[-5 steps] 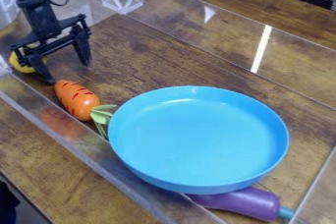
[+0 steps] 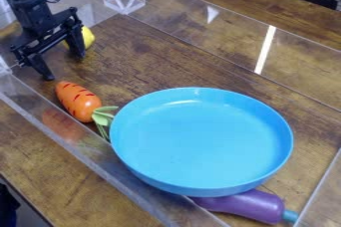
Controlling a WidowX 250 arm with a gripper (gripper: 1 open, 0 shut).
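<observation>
My black gripper [image 2: 59, 48] is at the upper left, low inside the clear-walled box, its fingers open. A yellow object [image 2: 87, 34] lies just behind it, partly hidden by the gripper. An orange toy carrot [image 2: 78, 101] with green leaves lies nearer the front, below the gripper. A large blue plate [image 2: 200, 136] fills the lower right of the box.
A purple toy eggplant [image 2: 244, 206] lies at the front, partly under the plate's edge in view. Clear walls [image 2: 266, 52] ring the wooden surface. The middle and back of the box are bare.
My gripper has shifted to the left. The yellow object, seen at the gripper's left a second ago, now shows behind it on the right.
</observation>
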